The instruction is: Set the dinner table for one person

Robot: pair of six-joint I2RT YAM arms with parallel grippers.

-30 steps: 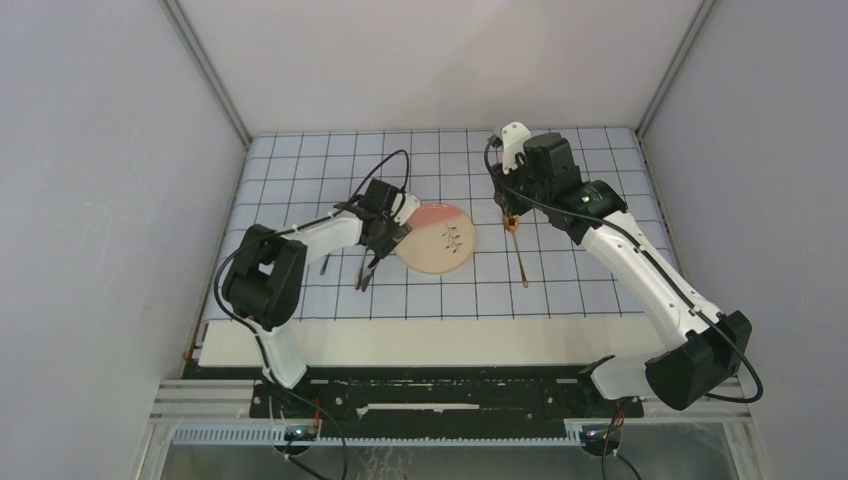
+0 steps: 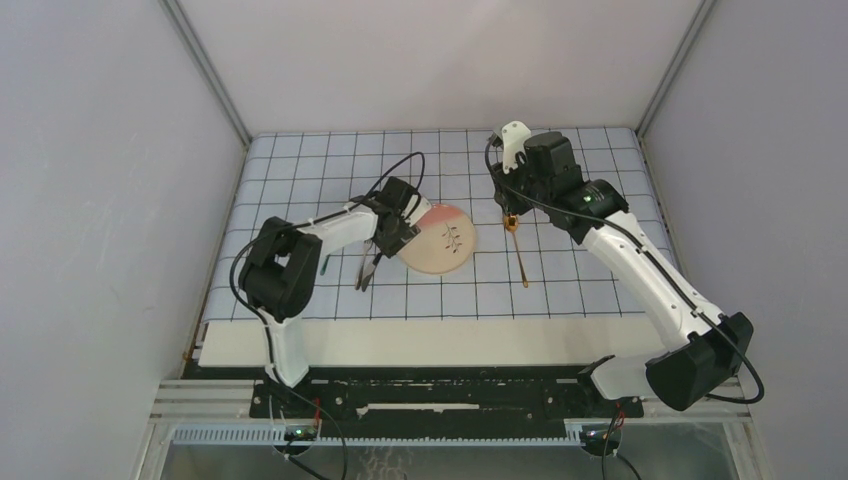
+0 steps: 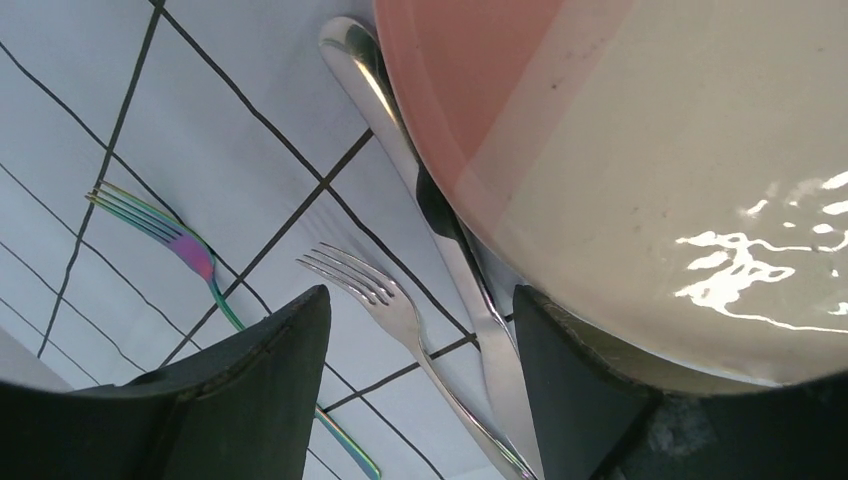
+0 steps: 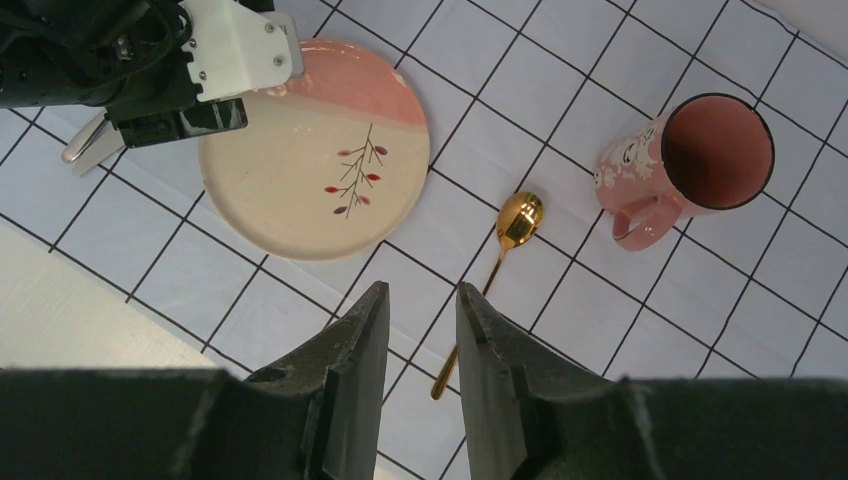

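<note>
The cream plate (image 2: 433,248), with a pink band and a painted twig, lies near the middle of the table. In the left wrist view my left gripper is open over the plate's left edge. A silver knife (image 3: 395,130) lies along the rim, a silver fork (image 3: 398,318) beside it, and an iridescent fork (image 3: 190,250) farther left. Nothing is held. My right gripper stands partly open and empty, above the cloth right of the plate. Below it lies a golden spoon (image 4: 518,220). A pink mug (image 4: 640,170) stands beyond the spoon; the right arm hides it from above.
White cloth with dark grid lines (image 2: 330,165) covers the table; its back strip and right side look largely free. A bare pale strip (image 2: 450,342) runs along the front. Low over the plate's left side hangs the left arm (image 4: 150,80).
My left arm has shifted slightly right, farther over the plate's left edge. The right arm, the plate and the cutlery in view look unmoved.
</note>
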